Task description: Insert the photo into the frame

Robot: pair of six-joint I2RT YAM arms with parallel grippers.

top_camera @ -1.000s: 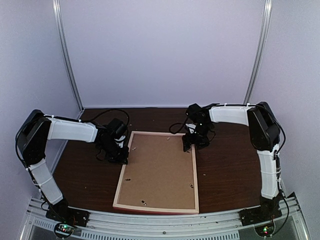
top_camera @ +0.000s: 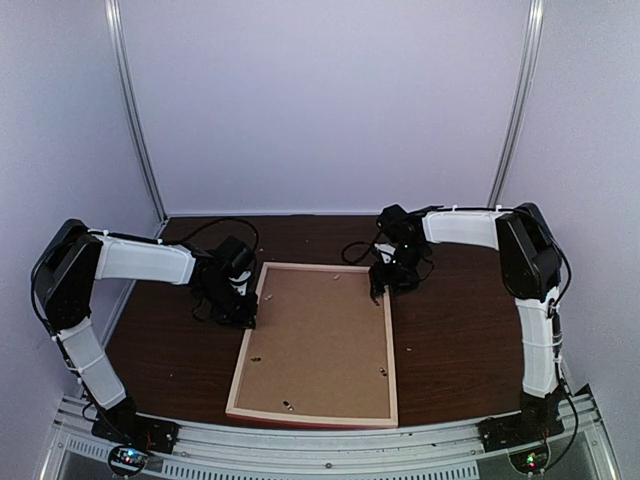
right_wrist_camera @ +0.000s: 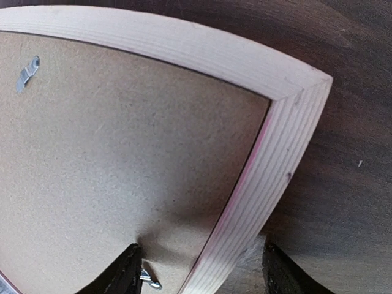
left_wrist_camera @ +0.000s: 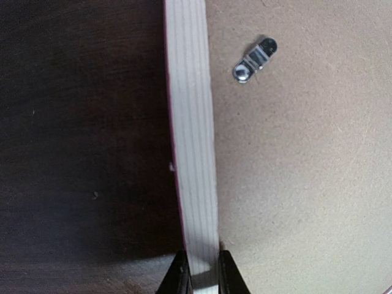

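A pale wooden frame [top_camera: 238, 376] lies back side up on the dark table, filled by a brown backing board [top_camera: 318, 350]. No photo shows in any view. My left gripper is shut on the frame's left rail, one finger either side of the wood. My right gripper stands open near the far right corner, its fingers straddling the right rail. Beside its left finger [right_wrist_camera: 125, 269] a metal clip [right_wrist_camera: 150, 280] is partly hidden. Another clip [left_wrist_camera: 255, 59] sits on the board near the left rail.
More small clips, such as one near the far rail [right_wrist_camera: 27, 73] and one near the front [top_camera: 288, 406], dot the board's edges. The dark table [top_camera: 460, 340] is clear right of the frame. The frame's front edge comes close to the metal rail [top_camera: 330, 447].
My right gripper has shifted slightly to the right at the far right corner, and its fingers look wider apart. The left arm and the frame have stayed put.
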